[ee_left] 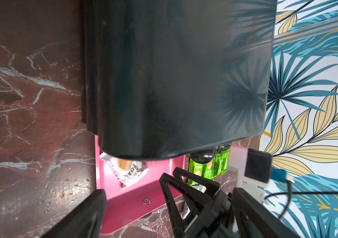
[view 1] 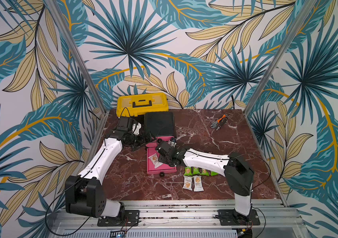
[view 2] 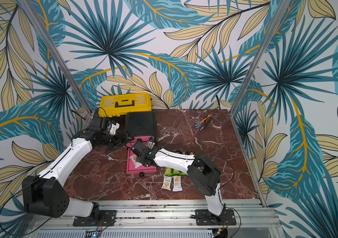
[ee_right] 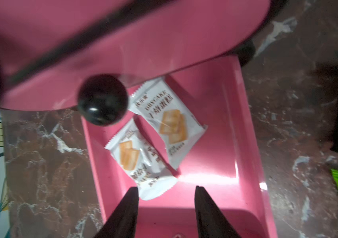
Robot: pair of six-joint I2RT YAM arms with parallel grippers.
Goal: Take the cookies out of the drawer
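The pink drawer (view 1: 152, 168) is pulled out below the black cabinet (view 1: 159, 123). In the right wrist view it holds two white cookie packets, one upper (ee_right: 169, 123) and one lower (ee_right: 141, 160). My right gripper is over the drawer, fingers apart, nothing between them. My left gripper is beside the cabinet's left side; its fingers stand apart at the bottom of the left wrist view, with the cabinet and drawer beyond.
White packets (view 1: 198, 183) and green packets (view 1: 188, 171) lie right of the drawer. A yellow toolbox (view 1: 142, 101) stands at the back; an adjustable wrench and a dark-handled tool lie at the back right.
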